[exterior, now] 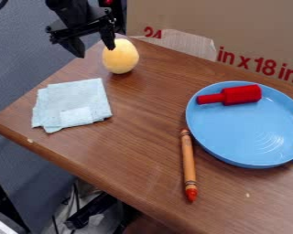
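Observation:
My black gripper (91,41) is at the top left, its two fingers apart and pointing down, with nothing seen between them, just above and left of a pale yellow egg-shaped object (121,58). A folded light-blue cloth (70,102) lies at the table's left. A red cylinder with a handle (240,94) rests on a blue plate (244,137) at the right. An orange crayon (189,166) lies left of the plate.
The wooden table (124,164) has a free middle and front. A cardboard box (222,27) stands along the back. The table's left edge drops to a grey floor area.

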